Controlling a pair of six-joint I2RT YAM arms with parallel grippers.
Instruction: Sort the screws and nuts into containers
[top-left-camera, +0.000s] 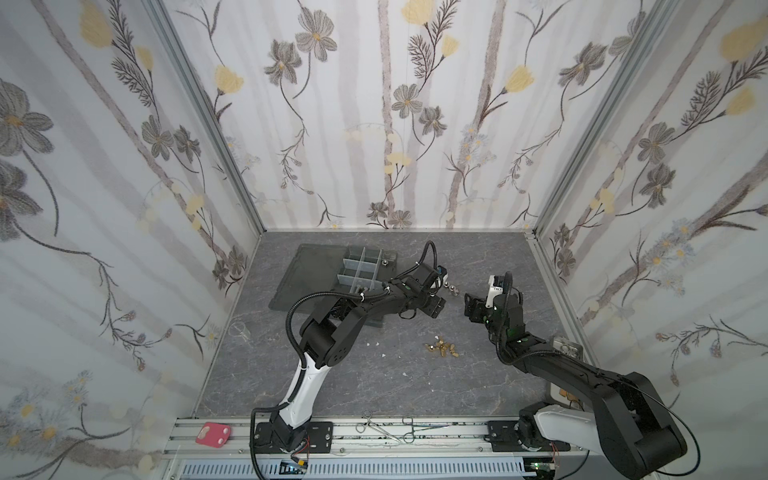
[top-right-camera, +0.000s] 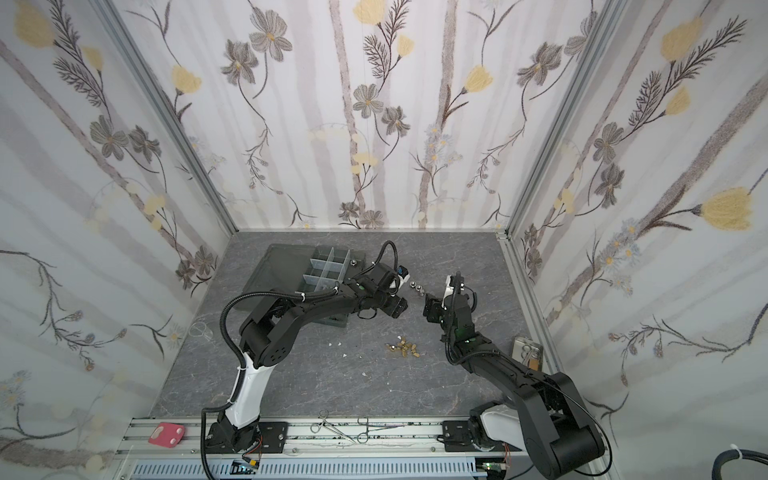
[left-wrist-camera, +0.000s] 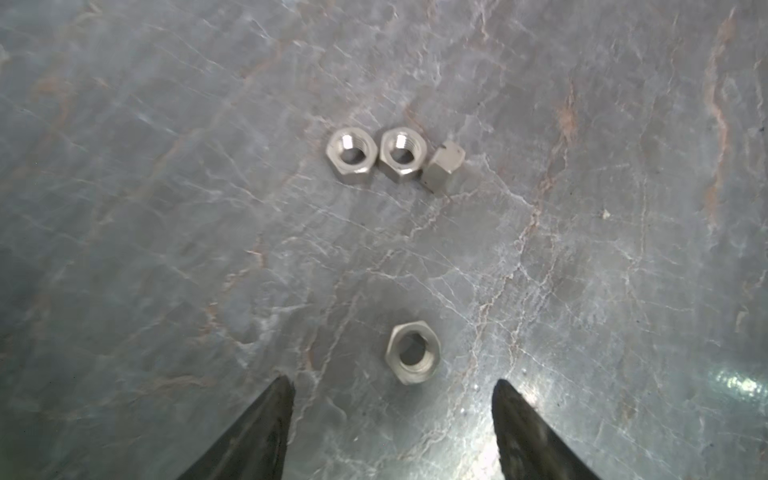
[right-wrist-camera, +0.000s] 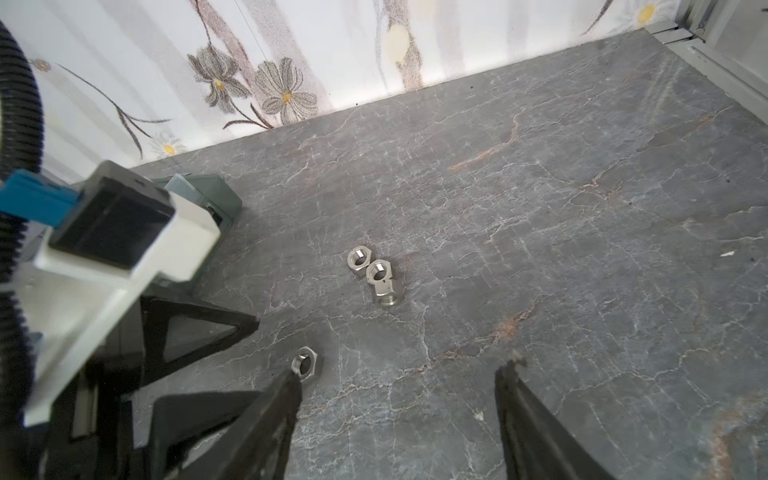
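Three silver nuts lie in a touching row on the grey table, among them the left one (left-wrist-camera: 351, 154) and the middle one (left-wrist-camera: 401, 153); the third nut (left-wrist-camera: 444, 166) stands on its side. A fourth nut (left-wrist-camera: 413, 353) lies apart, nearer my left gripper, which is open with nothing between its fingers. My right gripper is open and empty too, facing the nuts from the right. Several brass-coloured pieces (top-left-camera: 441, 347) lie in a loose heap nearer the front. Partly behind the left arm is the compartment box (top-left-camera: 349, 278).
The box's flat lid side (top-left-camera: 308, 276) reaches out to the left. A metal container (top-right-camera: 527, 352) stands by the right arm, and a pink object (top-left-camera: 213, 434) lies on the front rail. Bare table extends behind and right of the nuts.
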